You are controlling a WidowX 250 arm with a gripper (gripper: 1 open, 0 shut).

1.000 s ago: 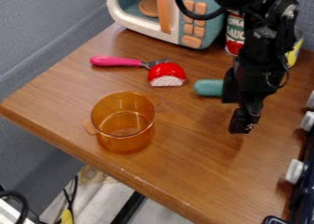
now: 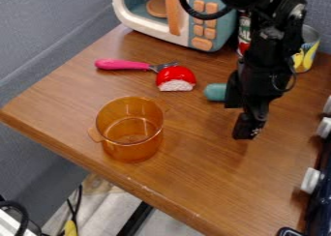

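Note:
My gripper hangs at the right of the wooden table, low over its surface, just in front of a teal cylinder; whether it is open or shut is unclear. A red-and-white toy piece lies left of the cylinder, beside a tool with a pink handle. An orange transparent cup stands at the left front of the table.
A toy microwave, a can and a yellow container stand at the back. A dark appliance with white knobs lines the right edge. The front middle is clear.
My gripper has shifted slightly left and down over the last second, covering a little more of the area right of the teal cylinder. The objects look unmoved.

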